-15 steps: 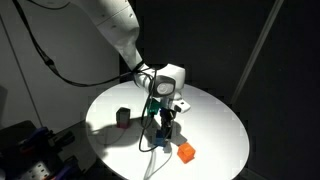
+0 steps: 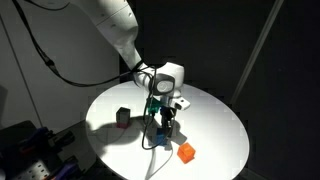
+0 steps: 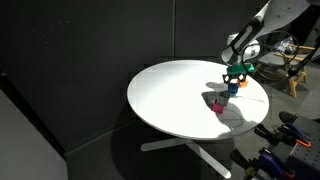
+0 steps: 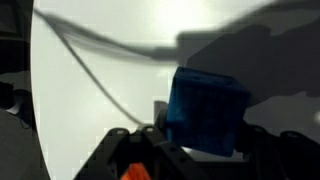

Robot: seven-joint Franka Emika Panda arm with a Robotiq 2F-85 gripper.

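Note:
A blue block (image 2: 160, 138) is between the fingers of my gripper (image 2: 160, 131), which is shut on it over the white table. In the wrist view the same block (image 4: 207, 100) fills the space between the dark fingertips and sticks out beyond them. An orange cube (image 2: 186, 152) lies on the table a short way to the right in exterior view 1. Farther off on the left stands a dark red block (image 2: 123, 117). Whether the blue block touches the tabletop is hard to tell.
The round white table (image 2: 220, 135) has bare surface all around the blocks. In exterior view 2 its long clear stretch (image 3: 150, 95) runs to the left, past the red block (image 3: 218, 107). A black cable (image 2: 60, 75) loops beside the arm.
Gripper and blue block appear very slightly higher in exterior view 1 than before. The orange and red blocks have stayed put.

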